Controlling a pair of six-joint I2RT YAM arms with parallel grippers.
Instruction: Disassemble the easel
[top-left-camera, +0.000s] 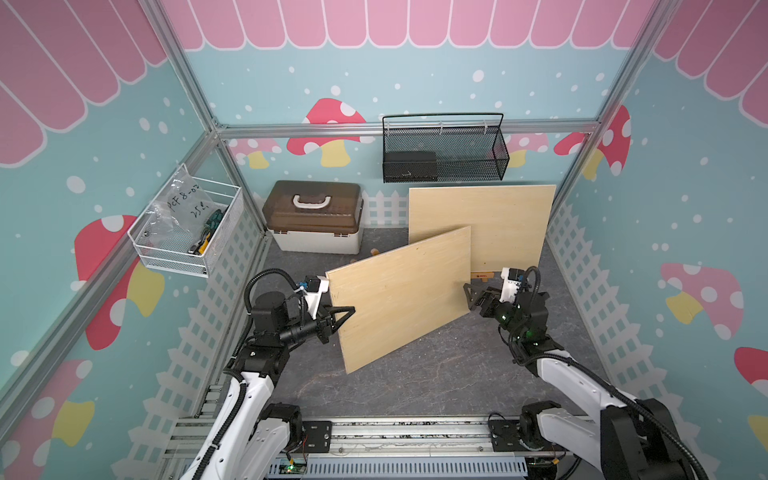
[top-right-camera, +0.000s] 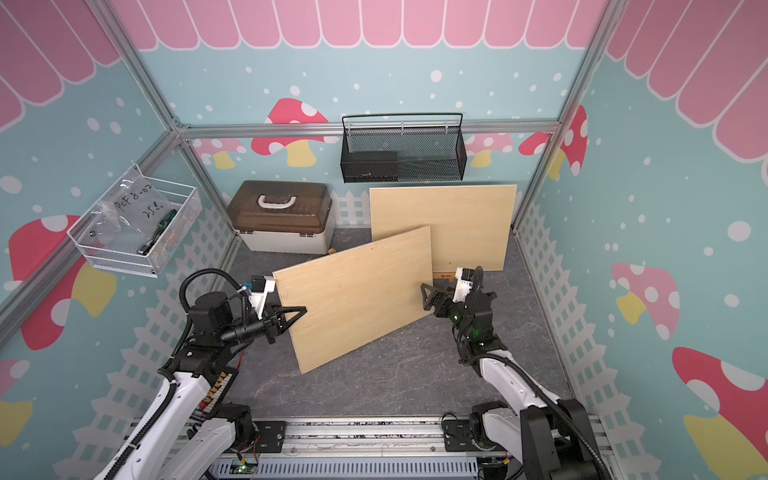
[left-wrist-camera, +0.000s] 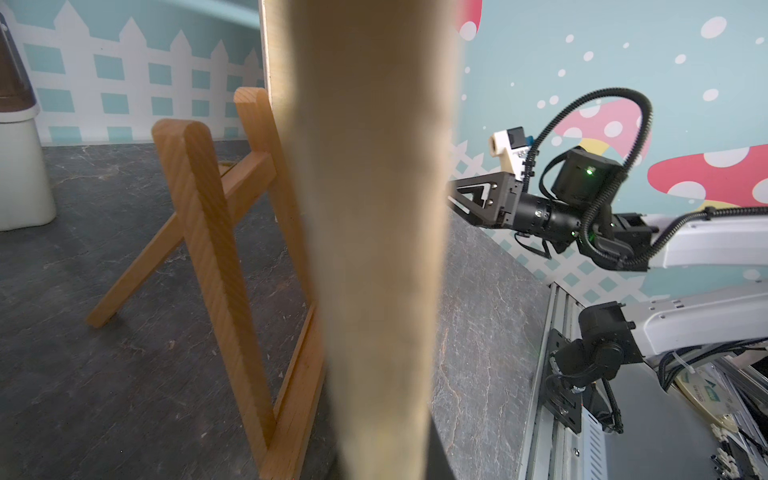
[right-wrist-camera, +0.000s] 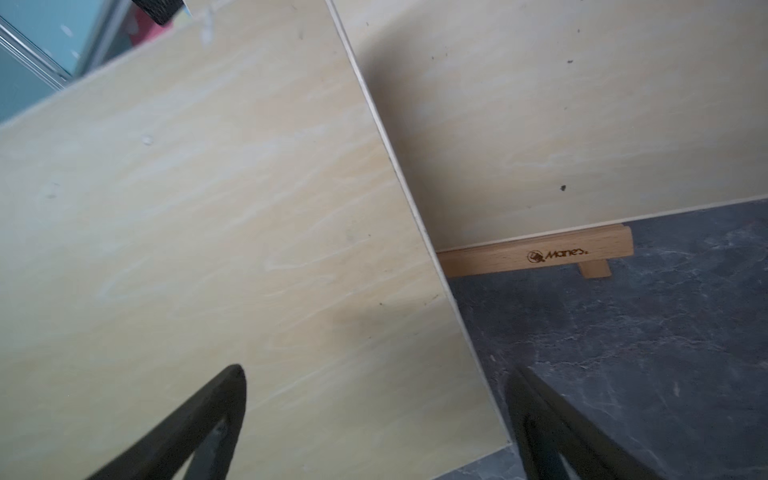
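Note:
A large plywood board (top-left-camera: 400, 300) stands slanted in the middle, in front of a second board (top-left-camera: 504, 216) on a wooden easel (right-wrist-camera: 536, 252). The easel's legs (left-wrist-camera: 216, 296) show in the left wrist view. My left gripper (top-left-camera: 345, 313) is at the front board's left end; that end fills much of its wrist view, blurred, and whether the fingers hold it is unclear. My right gripper stands open at the board's right end, its fingers either side of that edge.
A toolbox (top-left-camera: 312, 216) stands at the back left. A black wire basket (top-left-camera: 444, 152) hangs on the back wall, a white basket (top-left-camera: 184, 232) on the left wall. The floor (top-left-camera: 448, 376) in front is clear.

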